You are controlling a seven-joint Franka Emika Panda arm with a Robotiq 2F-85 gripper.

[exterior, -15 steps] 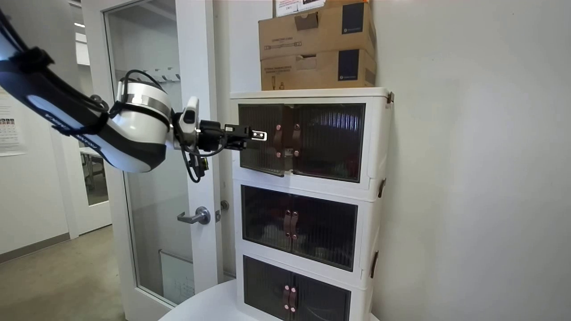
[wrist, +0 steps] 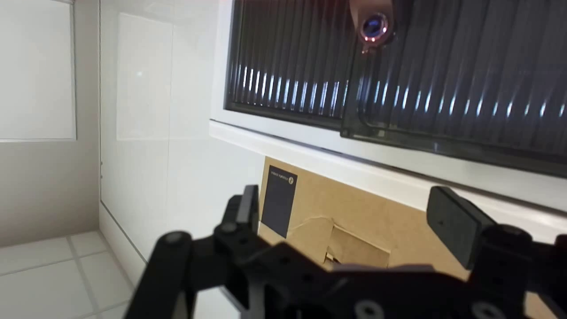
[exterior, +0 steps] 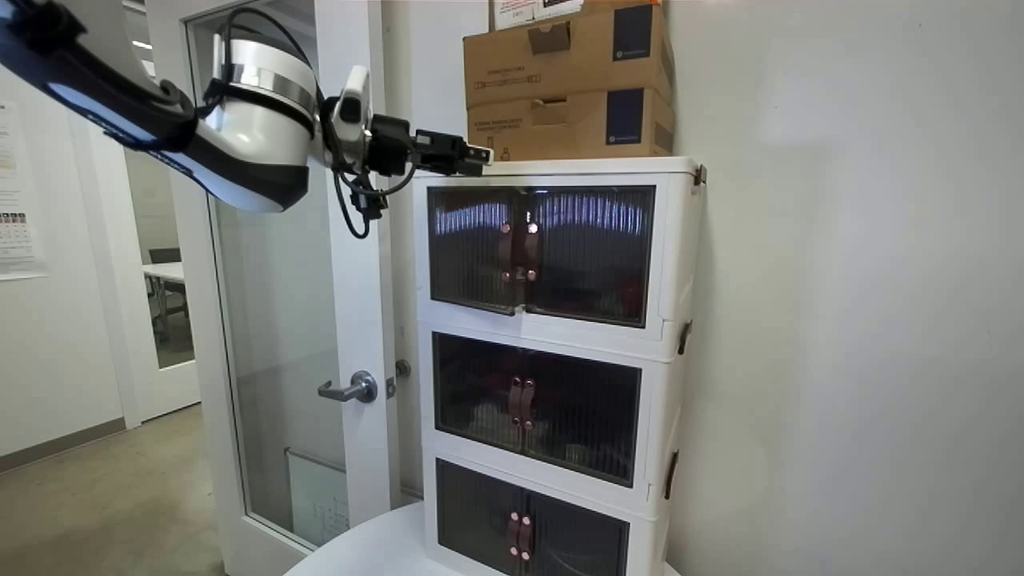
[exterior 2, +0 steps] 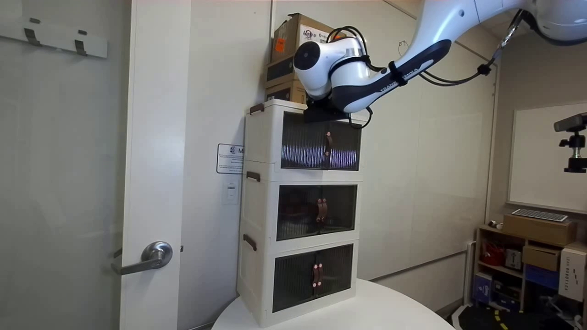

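A white cabinet (exterior: 542, 320) stands in three stacked units, each with a pair of dark ribbed doors. On the top unit, the left door (exterior: 472, 251) sits slightly ajar, its free edge standing out a little from the frame. The right door (exterior: 593, 254) looks flush. Brown strap handles (exterior: 506, 253) meet at the middle. My gripper (exterior: 480, 158) is up at the height of the cabinet's top edge, in front of the left door's upper part. In the wrist view its fingers (wrist: 457, 226) stand wide apart with nothing held between them; the ajar door (wrist: 452, 90) appears above them.
Cardboard boxes (exterior: 566, 77) are stacked on the cabinet top, close behind my gripper. The cabinet stands on a round white table (exterior 2: 379, 308). A glass door with a lever handle (exterior: 355, 388) is to the left. Free room lies before the lower units.
My gripper has risen from the top unit's handle height to the cabinet's top edge. The left door has swung slightly inward, narrowing its gap with the right door.
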